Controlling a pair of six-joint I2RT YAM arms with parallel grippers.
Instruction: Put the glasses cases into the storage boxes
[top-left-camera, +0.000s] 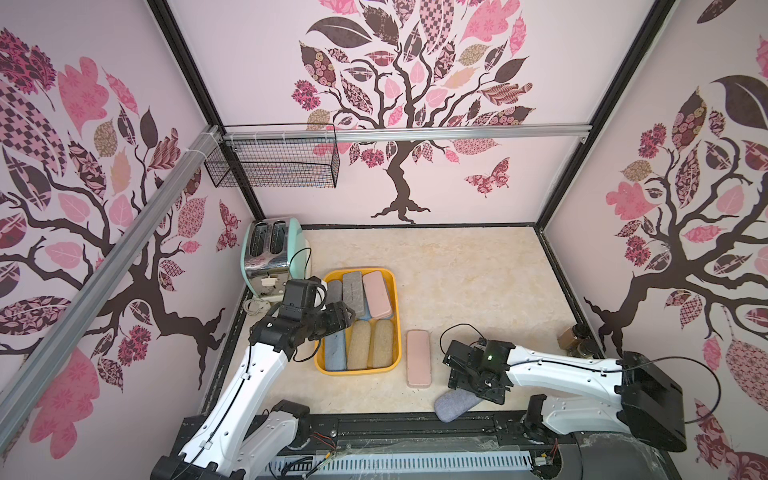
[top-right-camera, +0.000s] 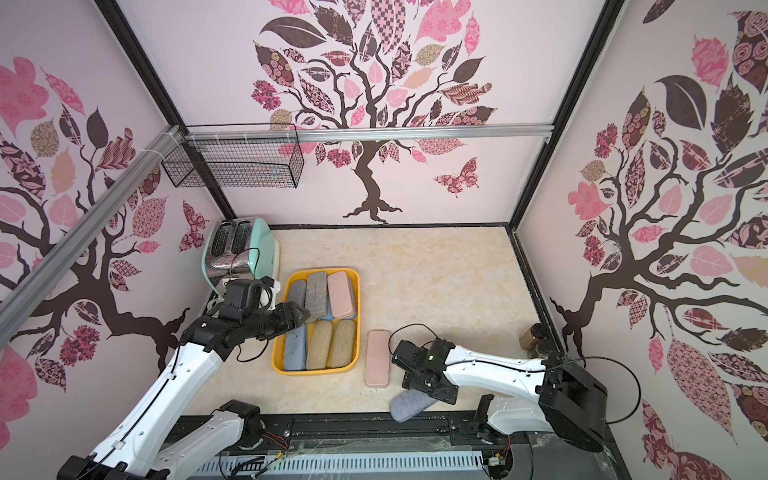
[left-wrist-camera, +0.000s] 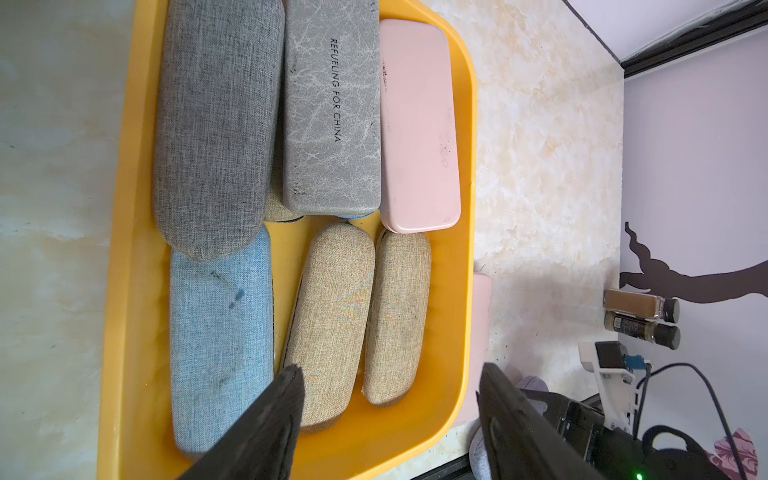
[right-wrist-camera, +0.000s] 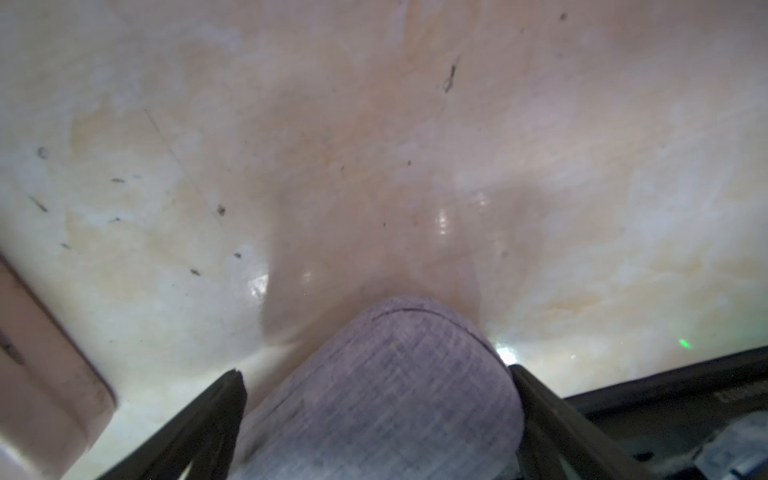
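Observation:
A yellow box (top-left-camera: 357, 369) holds several cases in grey, blue, tan and pink, some stacked. My left gripper (top-left-camera: 340, 318) hangs over it, fingers apart, nothing between them in the left wrist view. A pink case (top-left-camera: 418, 360) lies flat outside, right of the box. A grey-lilac fabric case (top-left-camera: 454, 404) lies at the table's front edge, under my right gripper (top-left-camera: 464, 382). In the right wrist view that gripper's open fingers straddle the rounded end of the grey-lilac case (right-wrist-camera: 384, 400), the right one touching or very close to it.
A mint toaster (top-left-camera: 272, 252) stands behind the box at left, below a wire basket (top-left-camera: 272, 160). Two small jars (left-wrist-camera: 640, 320) stand at the right edge. The back right of the table (top-left-camera: 472, 272) is clear.

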